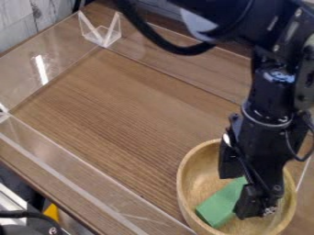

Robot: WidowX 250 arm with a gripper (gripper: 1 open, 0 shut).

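My gripper (252,184), black and bulky, hangs at the right over a round tan wooden bowl (196,176), its open fingers reaching down inside it. A green rectangular block (218,207) lies in the bowl, partly hidden behind the fingers. I cannot tell whether the fingers touch the block.
The wooden table (110,110) is clear to the left and behind the bowl. A small clear plastic corner piece stands at the back left. Clear edging strips run along the table's left and front edges, with dark clutter beyond.
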